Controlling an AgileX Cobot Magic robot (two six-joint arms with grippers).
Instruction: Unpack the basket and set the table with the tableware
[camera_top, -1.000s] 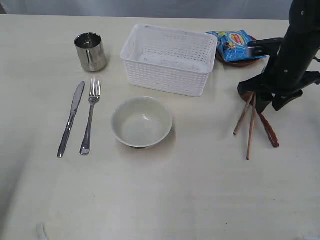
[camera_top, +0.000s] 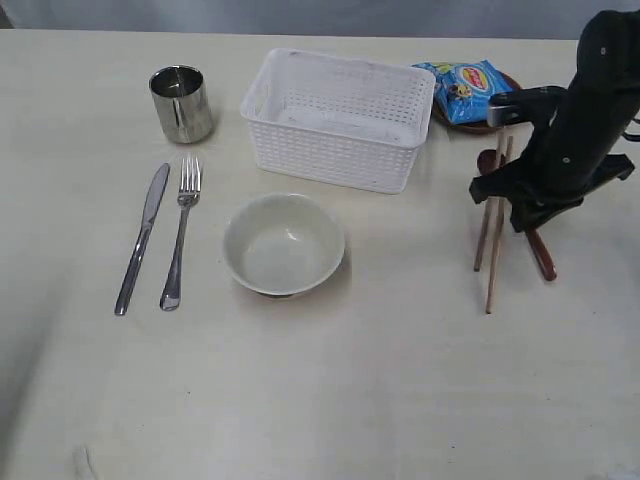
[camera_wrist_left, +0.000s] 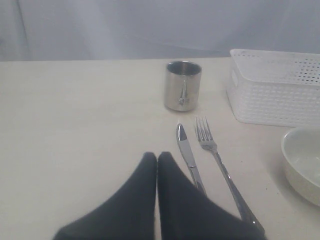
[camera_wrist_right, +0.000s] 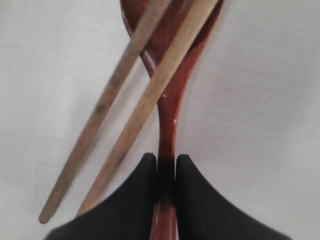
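Note:
In the right wrist view, my right gripper is shut on the handle of a dark red wooden spoon (camera_wrist_right: 169, 117). Two brown chopsticks (camera_wrist_right: 135, 122) lie slantwise across the spoon's neck, left of the fingers. From above, the right gripper (camera_top: 508, 210) partly covers the spoon and chopsticks. My left gripper is shut with nothing between its fingers. Left of the white bowl (camera_top: 283, 225) lie a fork (camera_top: 180, 240) and a knife (camera_top: 141, 245). A metal cup (camera_top: 183, 110) stands behind them. The white basket (camera_top: 330, 150) appears empty.
At the back right, a blue snack packet (camera_top: 466, 92) rests on a brown plate (camera_top: 517, 90), close to the right arm. The front of the table (camera_top: 370, 380) is bare.
The right gripper has gone from open around the spoon handle to shut on it. Chopsticks and spoon have shifted a little beneath it. The left arm is still.

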